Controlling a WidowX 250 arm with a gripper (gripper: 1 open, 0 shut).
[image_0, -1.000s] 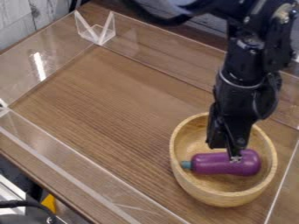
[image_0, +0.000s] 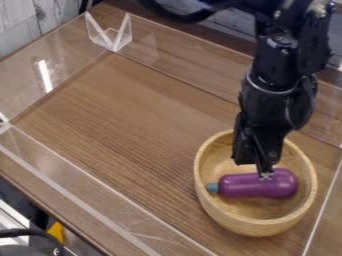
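A purple toy eggplant (image_0: 257, 184) lies in a light wooden bowl (image_0: 221, 215) at the lower right of the camera view. My black gripper (image_0: 257, 158) hangs over the back part of the bowl, above the eggplant, its fingers pointing down. It looks shut, and nothing shows held between its fingers.
The wooden table (image_0: 107, 130) is clear across the middle and left. A clear plastic piece (image_0: 110, 35) stands at the back left. A yellow object and black cables show at the lower left edge.
My gripper has risen slightly from over the eggplant. The eggplant stays in the bowl.
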